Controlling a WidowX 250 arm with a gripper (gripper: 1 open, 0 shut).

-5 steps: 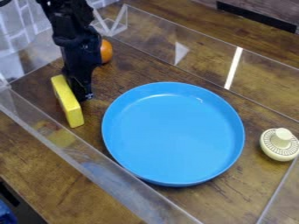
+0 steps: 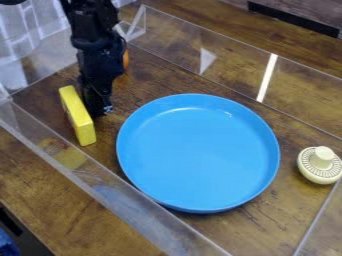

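Note:
A black gripper (image 2: 96, 100) hangs low at the left, just behind and right of a yellow block (image 2: 78, 116) that lies on the wooden floor; its fingers are dark and hard to make out, with nothing visible between them. An orange round object (image 2: 123, 54) is mostly hidden behind the arm. A large blue plate (image 2: 198, 152) fills the middle.
A white knobbed object (image 2: 318, 165) stands at the far right. Clear plastic walls run along the left, front and right. Bare wood shows above the plate.
The arm has shifted slightly to the right, covering more of the orange object. The yellow block looks unmoved.

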